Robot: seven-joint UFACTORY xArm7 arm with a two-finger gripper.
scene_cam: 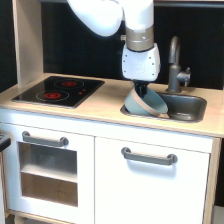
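From above, the white arm reaches down to the back left of the sink point(185, 106), where my small dark gripper point(141, 90) is. A teal bowl-like vessel point(150, 103) with a pale rim lies tilted, partly over the sink's left side. The gripper's dark fingers meet the vessel's upper left part. They are too small and dark to show whether they are closed on it. Part of the vessel is hidden behind the gripper.
A dark faucet point(175, 68) rises behind the sink. To the left, a black stovetop point(60, 91) with red ring marks is set in the wooden counter point(108, 103). The counter between the stovetop and sink is clear. Below are white cabinet doors point(150, 190).
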